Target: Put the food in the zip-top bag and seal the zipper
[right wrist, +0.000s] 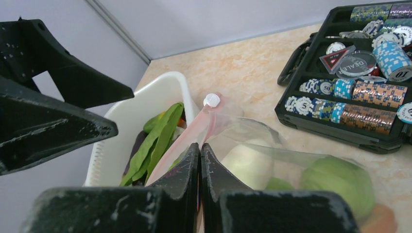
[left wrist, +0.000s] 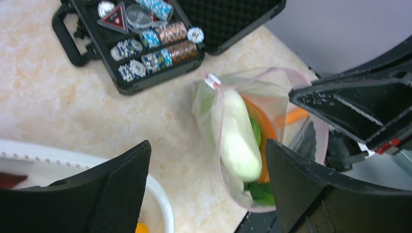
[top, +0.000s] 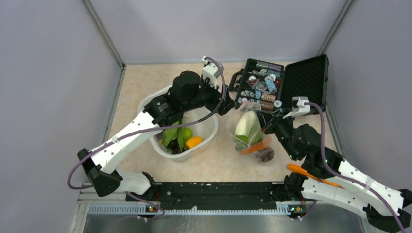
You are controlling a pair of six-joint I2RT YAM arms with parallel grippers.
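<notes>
The clear zip bag (top: 241, 125) hangs by its rim from my right gripper, whose fingers are shut on the bag's thin edge. Its mouth gapes wide, and a white zipper slider (left wrist: 212, 80) sits at one end of the pinkish rim. Inside are a long pale vegetable (left wrist: 236, 133), an orange piece (left wrist: 261, 120), green leaves and something dark at the bottom. My left gripper stands open with nothing between its fingers; from the right wrist view its tips are left of the slider, clear of the bag.
A white basin (top: 209, 134) on the left holds greens, a lime and an orange-yellow item (top: 193, 141). An open black case of poker chips (top: 265, 87) lies behind the bag. Bare table shows in front of the basin and bag; an orange bar (top: 297, 169) is beside my right arm.
</notes>
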